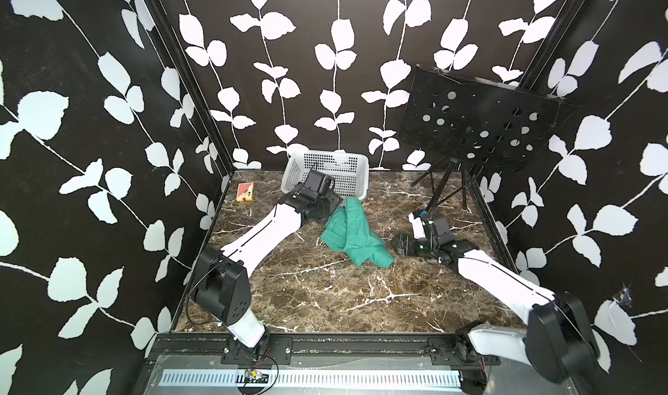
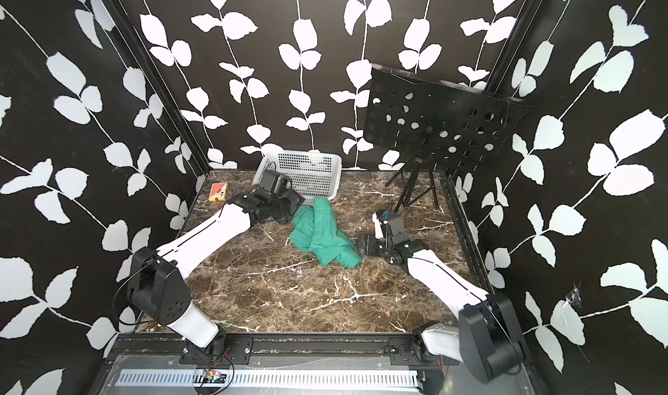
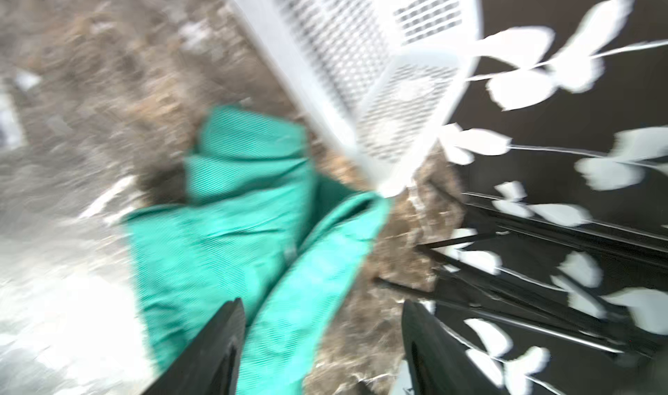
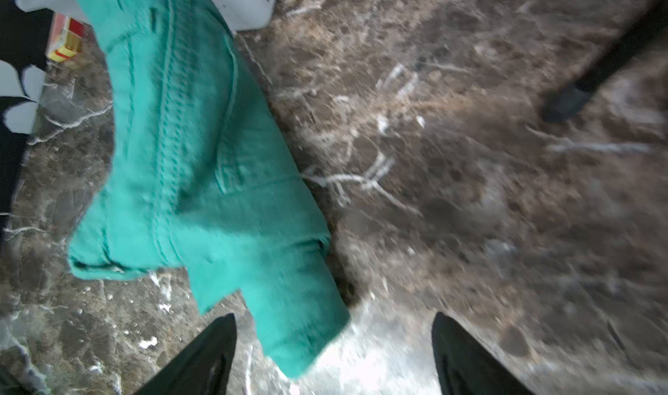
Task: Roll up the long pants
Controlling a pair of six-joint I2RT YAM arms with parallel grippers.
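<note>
The green pants lie bunched and folded on the marble table, between my two arms. Their upper end reaches toward the basket, and a narrow end points down toward the right gripper. Over the far left side of the cloth is my left gripper; its fingers stand apart, with the pants in view beyond them and no cloth seen pinched. To the right of the narrow end is my right gripper, fingers apart over bare table, the pants lying ahead and to the left.
A white perforated basket stands at the back, close to the pants. A small red and yellow box sits at the back left. The black stand rises at the back right. Bare table lies in front of the pants.
</note>
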